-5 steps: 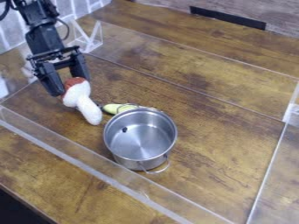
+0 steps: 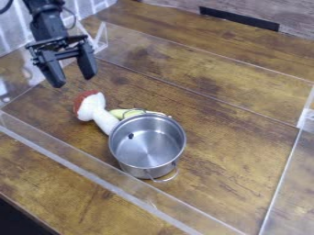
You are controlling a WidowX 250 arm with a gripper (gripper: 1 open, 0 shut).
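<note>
My black gripper [image 2: 66, 72] is at the upper left, open and empty, above the wooden surface. Below and right of it lies a white mushroom-like toy [image 2: 95, 112] with a red part on its cap, its stem reaching to the rim of a steel pot [image 2: 147, 147]. A pale yellow-green item [image 2: 128, 113] lies behind the pot, partly hidden by it.
Clear plastic walls run along the front [image 2: 86, 161], the left and the right side. The wooden table [image 2: 227, 83] is otherwise bare behind and to the right of the pot.
My gripper has moved up, away from the toy. The toy's stem has moved toward the pot over the last second.
</note>
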